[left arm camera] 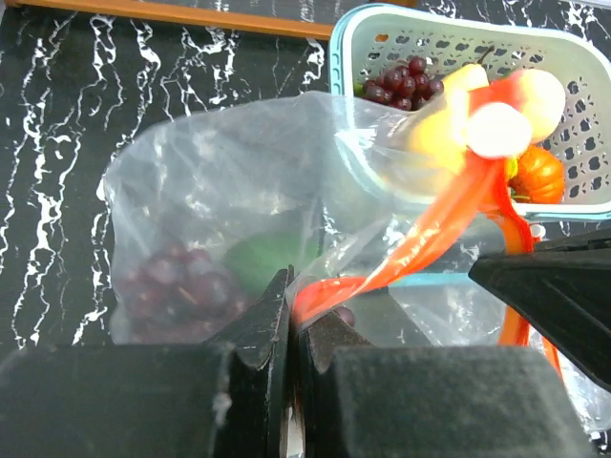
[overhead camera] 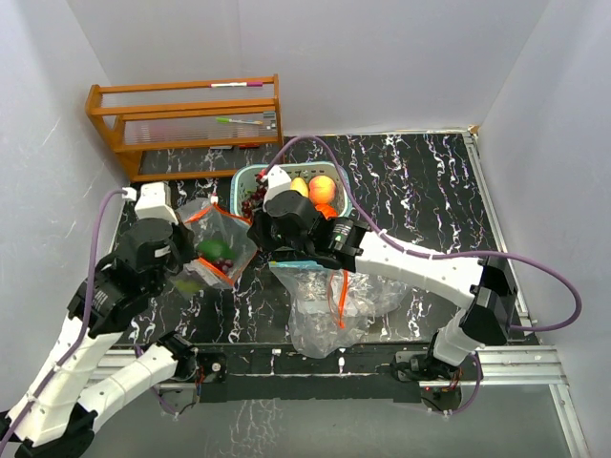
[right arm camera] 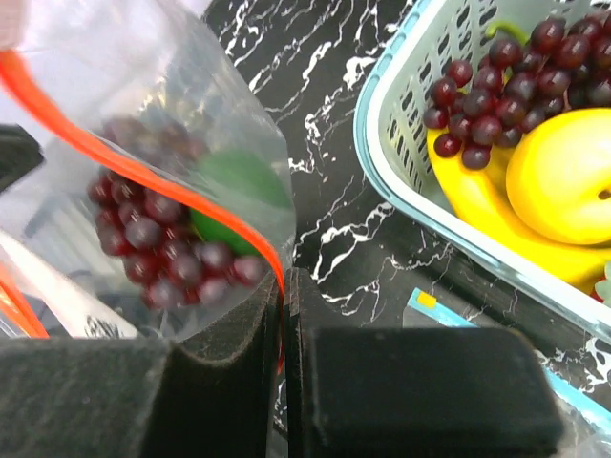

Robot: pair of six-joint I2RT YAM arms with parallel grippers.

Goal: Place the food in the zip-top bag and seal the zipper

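Observation:
The zip top bag [overhead camera: 215, 243] holds grapes [right arm camera: 162, 239] and a green item [right arm camera: 239, 191]. My left gripper is shut on the bag's orange zipper edge [left arm camera: 334, 291]. My right gripper is shut on the other zipper edge, its dark body showing at the right of the left wrist view. A plastic basket [right arm camera: 387, 143] holds grapes [right arm camera: 516, 95], a banana [right arm camera: 477, 200], a yellow fruit [right arm camera: 558, 176] and an orange pumpkin [left arm camera: 539, 176].
More clear bags [overhead camera: 334, 315], one with a blue zipper and one with an orange one, lie at the front centre. A wooden rack [overhead camera: 191, 112] with pens stands at the back left. The countertop's right side [overhead camera: 430, 181] is clear.

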